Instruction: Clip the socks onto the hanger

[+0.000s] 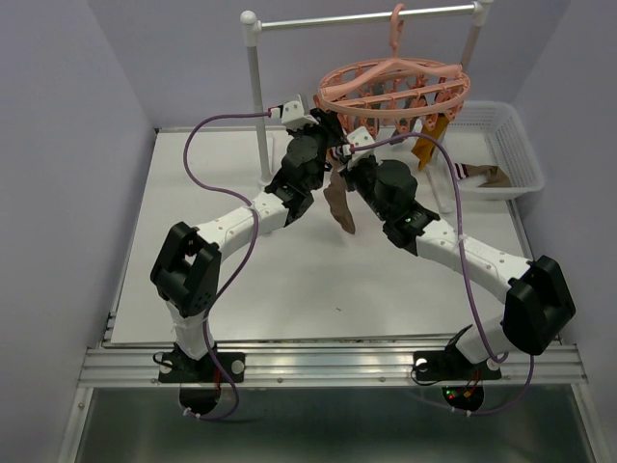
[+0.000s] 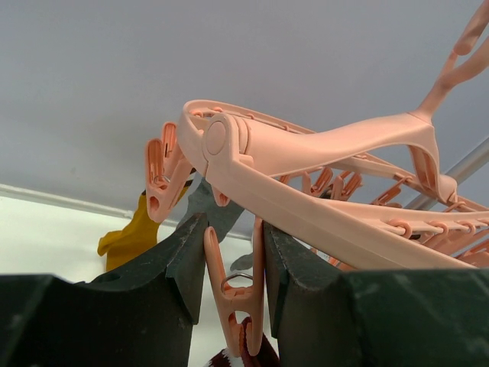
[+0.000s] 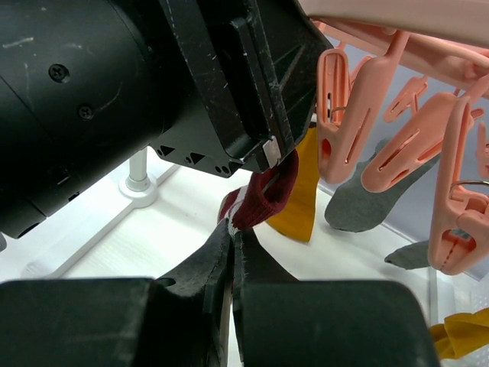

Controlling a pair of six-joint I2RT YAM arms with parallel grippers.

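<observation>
In the top view, the pink round hanger hangs from a white rail. My left gripper is shut on the handles of one pink clip at its rim. Dark red sock cloth shows between that clip's lower ends in the left wrist view. Below the left gripper, my right gripper is shut on the sock, which has a dark red cuff with a white stripe. Its brown part dangles between the two arms. How deep the cuff sits in the clip is hard to tell.
Other socks hang around the hanger, including a yellow one and a grey one. A white basket at the back right holds a brown sock. The front of the table is clear.
</observation>
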